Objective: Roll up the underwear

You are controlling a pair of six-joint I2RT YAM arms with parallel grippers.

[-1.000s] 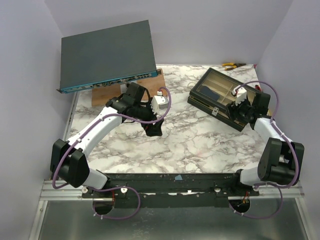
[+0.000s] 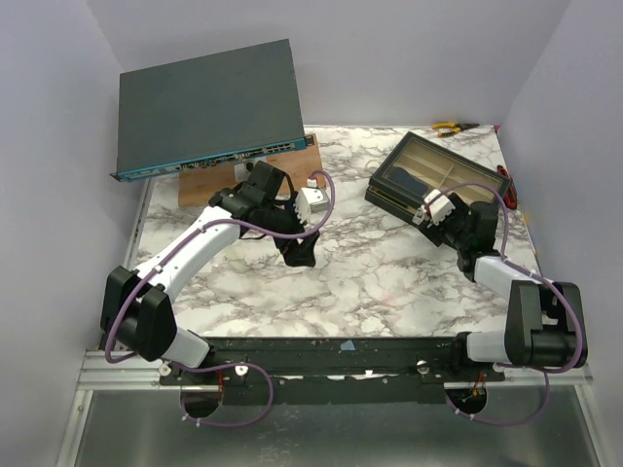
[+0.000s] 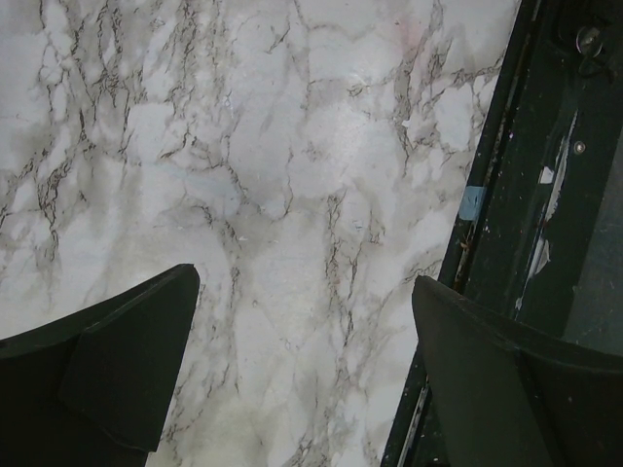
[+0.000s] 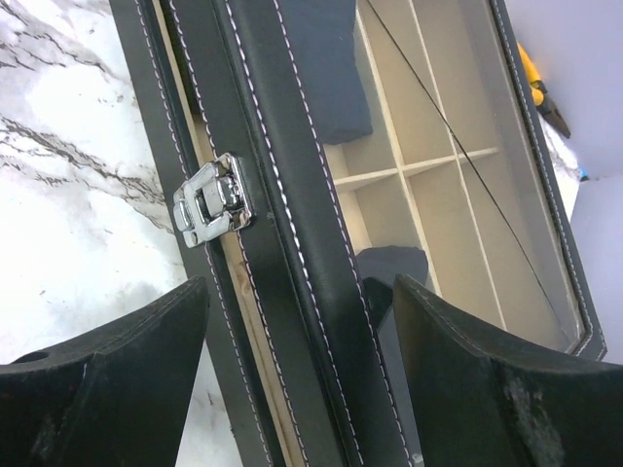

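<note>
In the top view a black case [image 2: 394, 202] with beige compartments sits at the back right. The right wrist view shows its stitched rim, metal latch [image 4: 210, 199] and dark folded cloths [image 4: 317, 68] in some compartments. My right gripper is over the front edge of the case, its fingers apart with the rim between and below them; whether it touches is unclear. My left gripper hangs open over bare marble at the left, nothing between its fingers.
A wooden board [image 2: 190, 190] lies at the back left under a large dark panel [image 2: 204, 102]. Pliers [image 2: 458, 126] and red tools lie beside the case. The middle of the marble table [image 2: 365, 292] is clear.
My right arm has moved left and toward the front edge of the case. The left arm has stayed still.
</note>
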